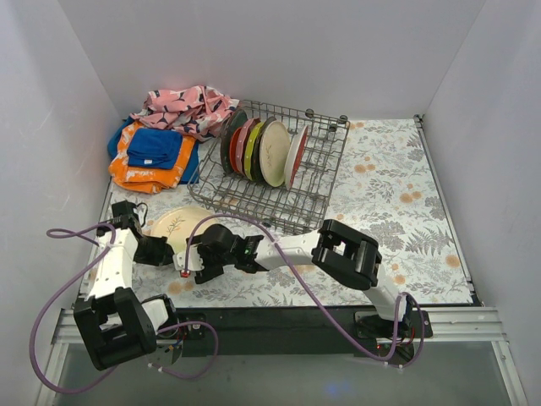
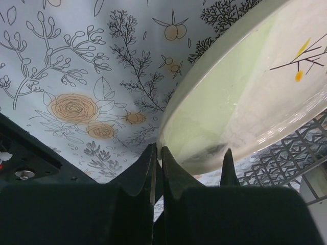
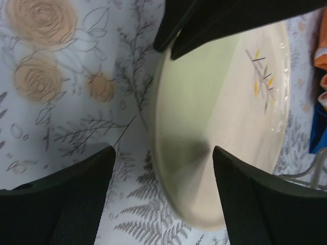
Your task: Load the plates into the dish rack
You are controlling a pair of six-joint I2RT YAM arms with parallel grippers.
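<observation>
A cream plate (image 1: 177, 224) with a pale green edge lies at the left of the table, in front of the towels. My left gripper is shut on its rim. On the near right side of the same plate (image 3: 219, 117), my right gripper stands part open, its fingers spread either side of the near rim and not closed on it. Several plates, among them a yellow-green plate (image 1: 250, 150) and a cream plate (image 1: 274, 153), stand upright in the wire dish rack (image 1: 317, 182). The right arm covers part of the loose plate in the top view.
Folded towels, orange (image 1: 139, 176) and blue (image 1: 155, 148), lie at the back left beside a pink patterned cloth (image 1: 190, 108). The rack's front edge is close behind the right arm. Patterned table on the right is clear.
</observation>
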